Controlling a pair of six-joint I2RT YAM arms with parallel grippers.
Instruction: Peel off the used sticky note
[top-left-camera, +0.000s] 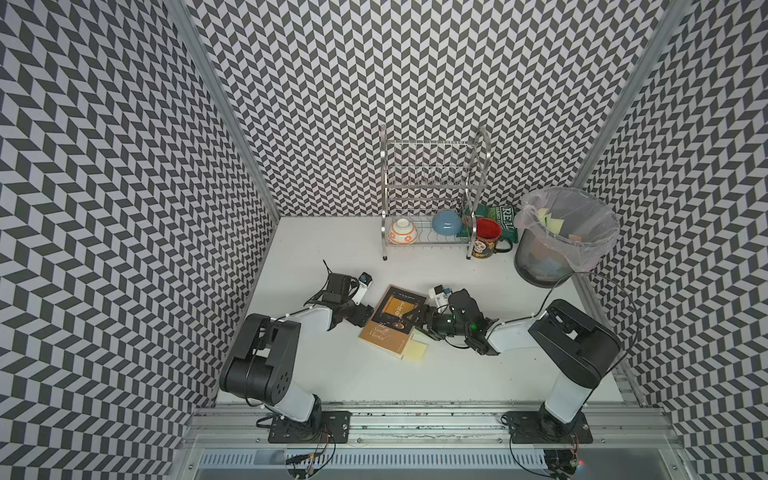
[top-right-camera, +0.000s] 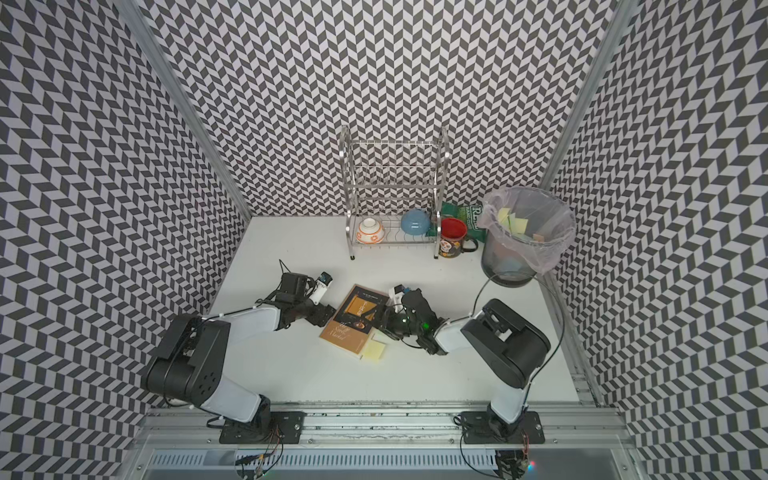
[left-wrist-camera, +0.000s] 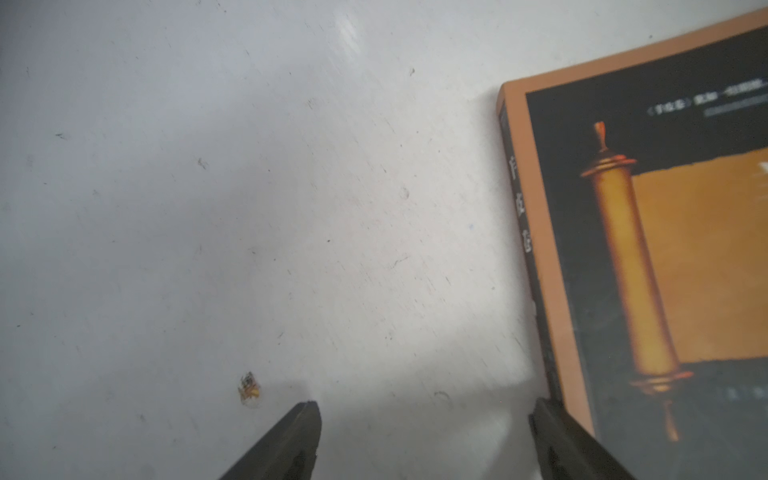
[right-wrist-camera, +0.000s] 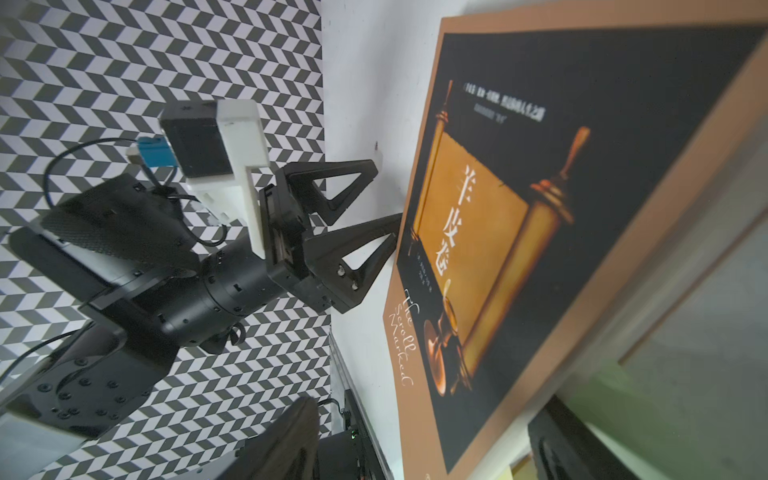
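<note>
The brown and black book (top-left-camera: 389, 332) lies face up at the front middle of the table. Pale yellow sticky notes (top-left-camera: 414, 350) jut out from its right edge near the front corner, one reaching onto the table. My left gripper is open at the book's spine side, its right finger (left-wrist-camera: 572, 448) close against that edge. On the opposite side, my right gripper stands open, one finger (right-wrist-camera: 556, 444) beside the book's page edge and a pale green-yellow sheet (right-wrist-camera: 640, 408). Whether that finger touches the sheet I cannot tell. Nothing is gripped.
A lined bin (top-right-camera: 508, 268) holding several notes stands at the back right. Behind the book is a metal rack (top-left-camera: 384, 192) with two bowls, and a red-black mug (top-left-camera: 484, 240) beside it. Bare table surrounds both arms.
</note>
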